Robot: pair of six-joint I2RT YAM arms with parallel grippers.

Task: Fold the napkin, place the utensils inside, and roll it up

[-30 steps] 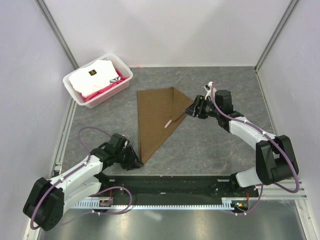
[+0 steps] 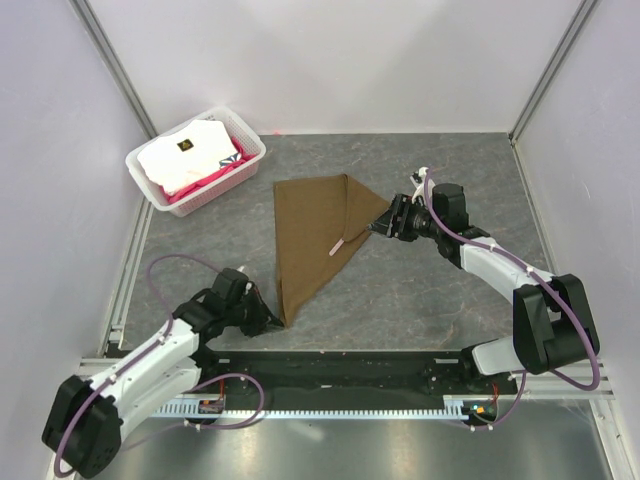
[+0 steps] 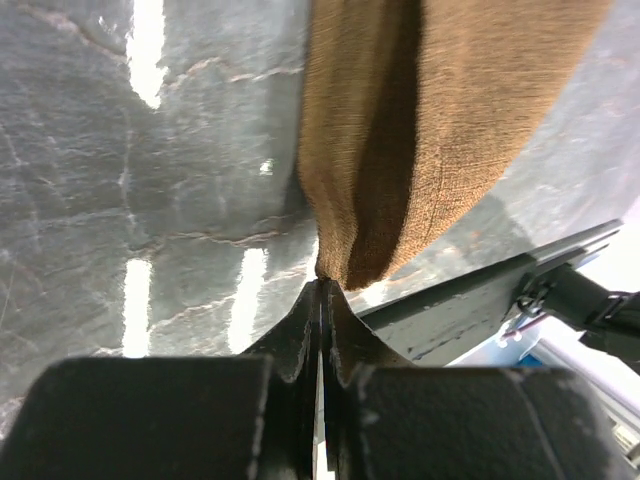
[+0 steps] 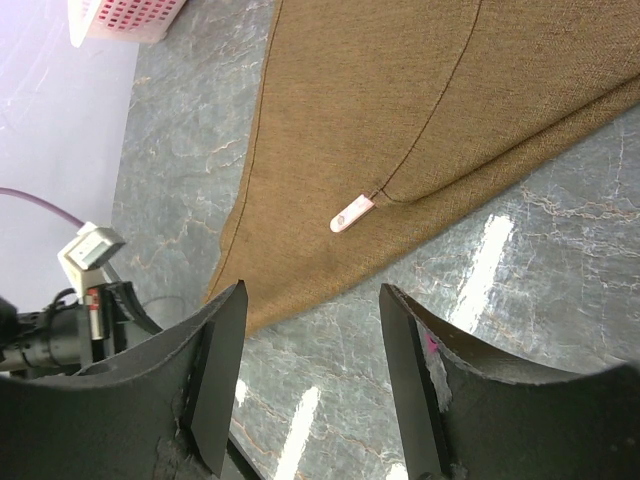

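Observation:
The brown napkin (image 2: pixel 310 230) lies partly folded on the grey table, a pale label (image 4: pixel 352 211) on it and its narrow corner pointing toward the front edge. My left gripper (image 2: pixel 278 322) is shut at that corner; in the left wrist view the napkin (image 3: pixel 460 110) reaches the closed fingertips (image 3: pixel 322 284), apparently pinched thinly between them. My right gripper (image 2: pixel 385 222) stands open above the folded right corner, with nothing between its fingers. I see no utensils clearly.
A white basket (image 2: pixel 228 182) with white and red cloths stands at the back left. The grey table (image 2: pixel 440 310) is bare at front right and left of the napkin. Pale walls border it.
My left gripper has shut at the napkin's corner and shifted very slightly. The right arm is almost still.

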